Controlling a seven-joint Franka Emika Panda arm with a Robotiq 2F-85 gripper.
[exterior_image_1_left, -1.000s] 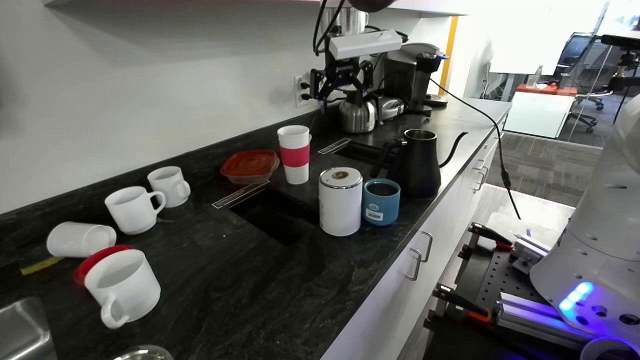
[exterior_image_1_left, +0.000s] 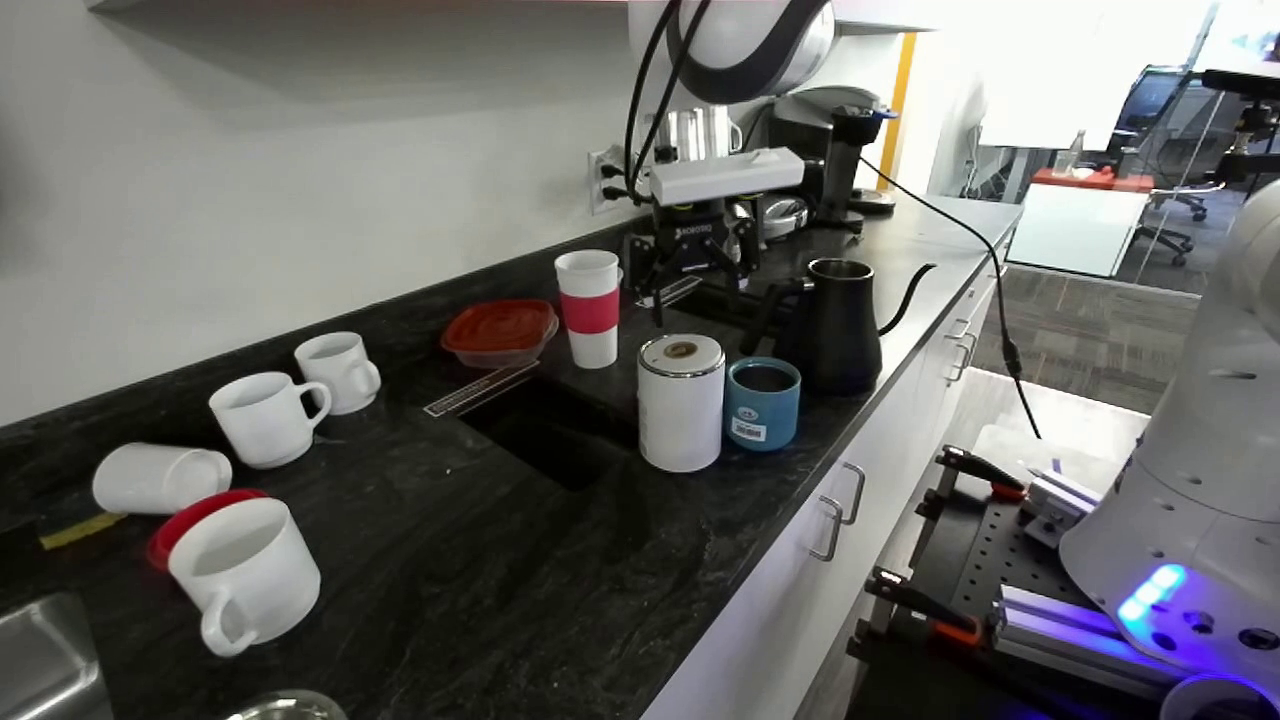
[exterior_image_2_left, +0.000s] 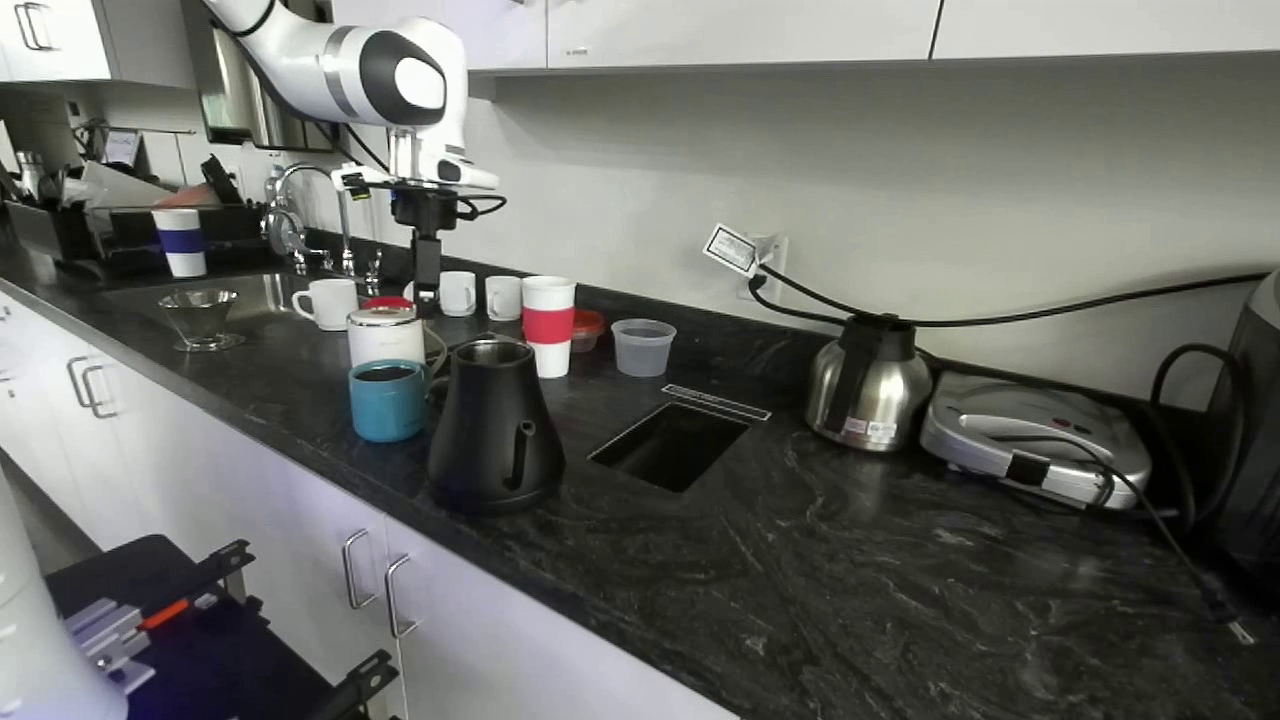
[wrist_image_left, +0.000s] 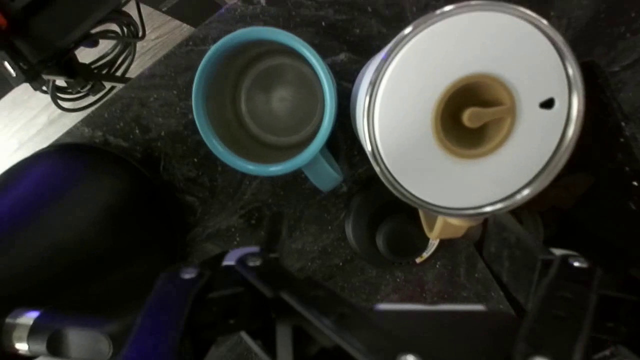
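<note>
My gripper (exterior_image_1_left: 698, 295) hangs above the counter, behind the white canister and left of the black kettle, open with its fingers apart and nothing between them. The white canister (exterior_image_1_left: 680, 408) stands upright; from above, its lid (wrist_image_left: 396, 120) shows a tan recessed knob. Beside it is a teal mug (exterior_image_1_left: 762, 414), empty inside as the wrist view shows. A black gooseneck kettle (exterior_image_2_left: 494, 426) stands close to the mug. Behind the canister is a white cup with a red band (exterior_image_1_left: 589, 310). In the wrist view, the canister and mug lie beyond the spread fingers.
Several white mugs (exterior_image_1_left: 266, 418) sit to the left, one on its side. A red-lidded container (exterior_image_1_left: 499, 334) rests near the wall. Rectangular openings (exterior_image_2_left: 672, 445) cut the counter. A steel carafe (exterior_image_2_left: 871, 384) and a silver appliance (exterior_image_2_left: 1032, 438) stand along the wall.
My gripper has come down from above the back of the counter to lower behind the canister, and its orientation has stayed about the same. The objects on the counter stay where they were.
</note>
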